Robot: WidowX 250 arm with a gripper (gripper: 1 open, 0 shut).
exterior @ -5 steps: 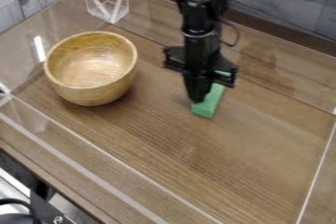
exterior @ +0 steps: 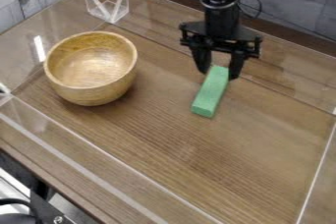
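The black gripper (exterior: 217,51) hangs from the top centre, its fingers pointing down at the upper end of a green bar (exterior: 210,94) lying on the wooden table (exterior: 157,159). Whether the fingertips touch the bar, and how far apart they stand, is hard to tell.
A large wooden bowl (exterior: 92,66) sits at the left. A clear plastic stand (exterior: 108,4) stands at the back left. The front and right of the table are clear.
The gripper has gone up and back from over the green bar's middle to its upper end. The bar and bowl look unmoved since about a second ago.
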